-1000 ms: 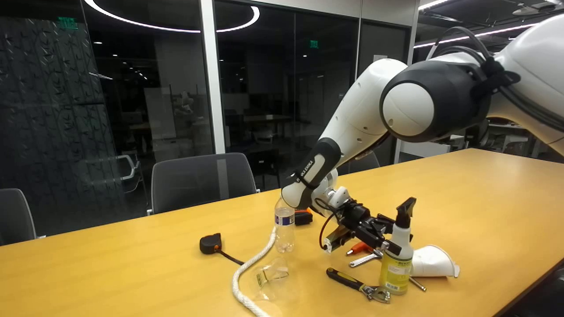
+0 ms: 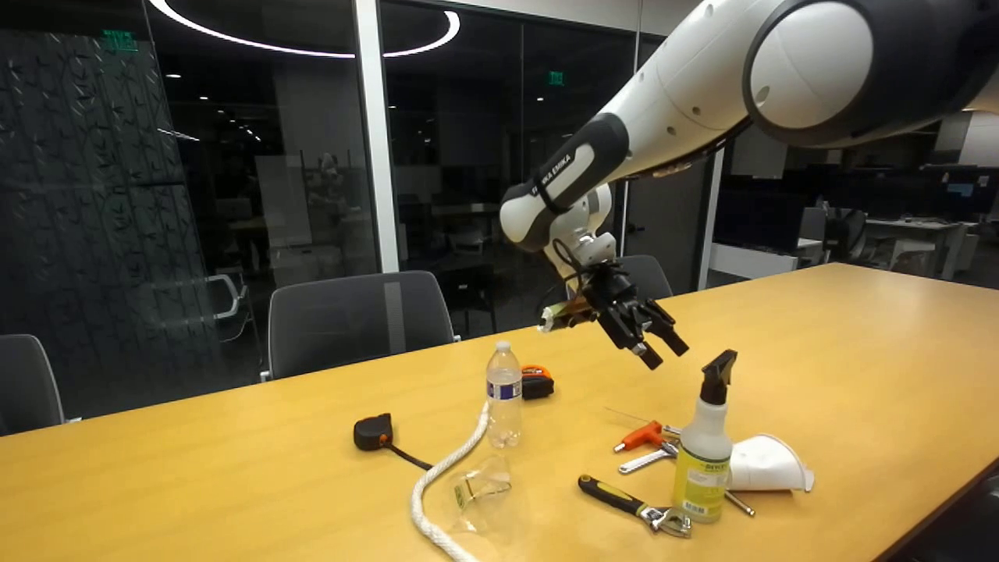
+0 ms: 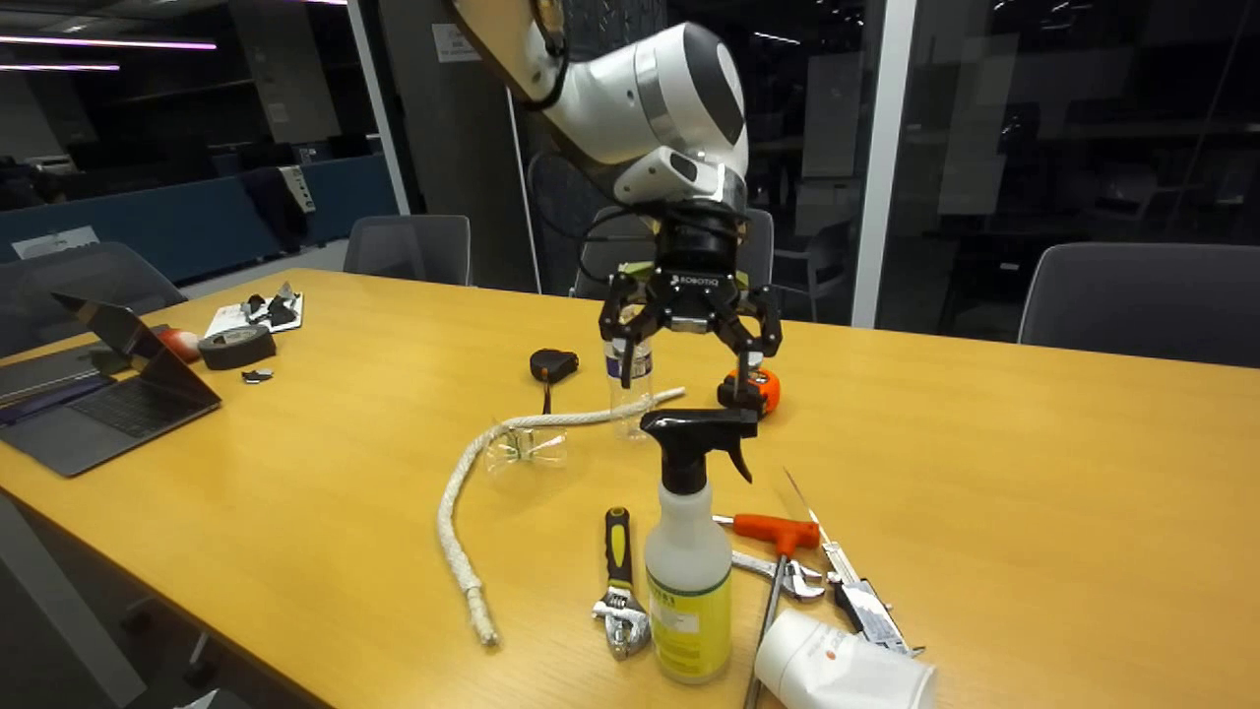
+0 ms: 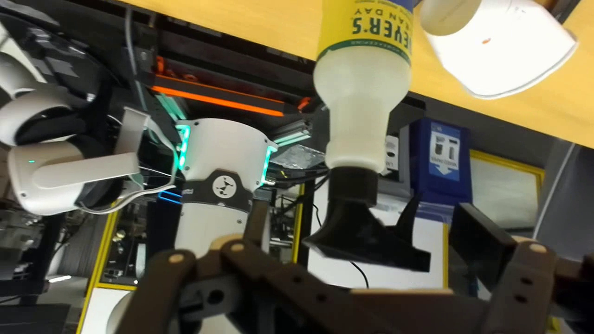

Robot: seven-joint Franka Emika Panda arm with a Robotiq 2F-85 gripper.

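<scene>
My gripper [image 2: 664, 357] is raised above the table, its fingers apart with empty space between them. The spray bottle [image 2: 703, 459], white with a yellow label and black trigger head, stands upright on the table, in front of and below the gripper in exterior view 1. In the wrist view the spray bottle [image 4: 359, 105] appears upside down, its black nozzle pointing into the space between my two fingers, though the other views show the gripper clear of it. Exterior view 2 shows the gripper [image 3: 682, 378] from the front, behind the spray bottle [image 3: 690, 567].
Around the spray bottle lie an adjustable wrench [image 2: 637, 506], an orange-handled tool [image 2: 641, 437] and a white cup [image 2: 766, 464] on its side. A water bottle [image 2: 503, 398], a rope [image 2: 447, 465] and tape measures [image 2: 374, 432] are farther left. The table's far right is clear.
The arm has lifted and drawn back from the spray bottle; a second ago my gripper was around or beside its upper body. The spray bottle stands in the same place.
</scene>
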